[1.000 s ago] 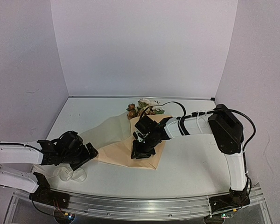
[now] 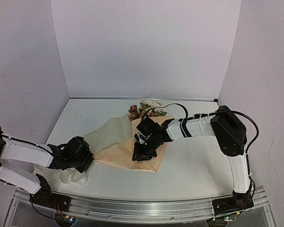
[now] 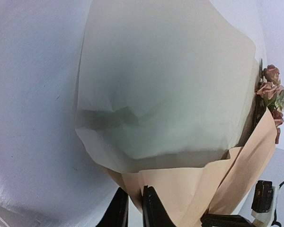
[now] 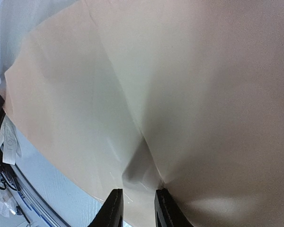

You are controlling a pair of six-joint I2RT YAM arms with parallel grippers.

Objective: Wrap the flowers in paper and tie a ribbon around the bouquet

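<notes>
The peach wrapping paper (image 2: 118,153) lies on the table with a sheer pale sheet (image 2: 109,135) over its left part. Fake flowers (image 2: 146,109), brownish-pink and white, stick out at the far end. At the paper's left corner is my left gripper; its fingers are a small gap apart with the paper edge running in there, and whether they grip it is unclear. Down on the middle of the wrap, my right gripper has its fingers apart, with peach paper showing between them. A crease meets its right-hand finger (image 4: 163,203). The stems are hidden.
White ribbon rolls (image 2: 73,176) sit near the front left, partly under the left arm. The table's right side is clear. Pale walls close in the back and both sides, and a metal rail (image 2: 142,203) runs along the front.
My left gripper has shifted slightly left and turned, staying by the paper's left corner, which now shows a little farther left. My right arm and the flowers look unmoved.
</notes>
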